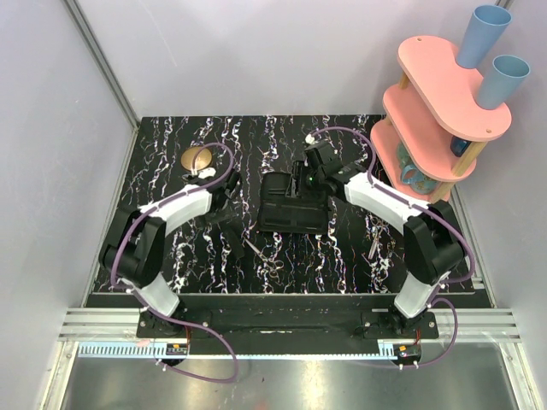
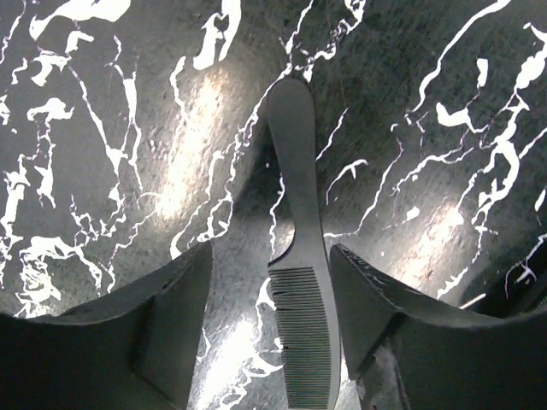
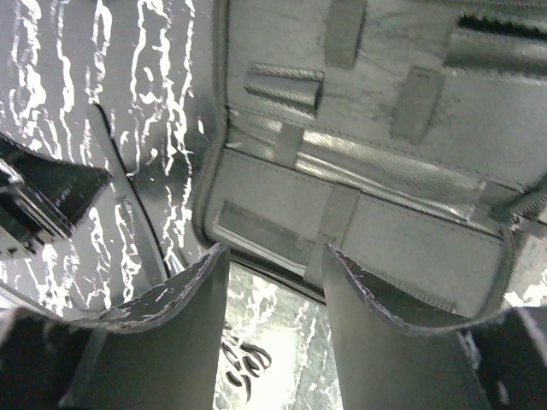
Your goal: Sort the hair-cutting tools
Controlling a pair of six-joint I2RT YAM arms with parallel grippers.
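Note:
A black comb lies flat on the black-and-white marbled table; its toothed end passes below the fingers of my left gripper. That gripper is open, its fingers apart with nothing held. In the top view the comb shows left of the open black tool case. My right gripper stands open above the case's edge, nothing between its fingers. The case's front strap has a comb tucked under it. A pair of scissors lies on the table in front of the case, its handles partly visible in the right wrist view.
A round brown bowl stands at the back left, partly behind the left arm. At the right is a pink shelf with blue cups. A small slim item lies at the right front. The table's front right is mostly clear.

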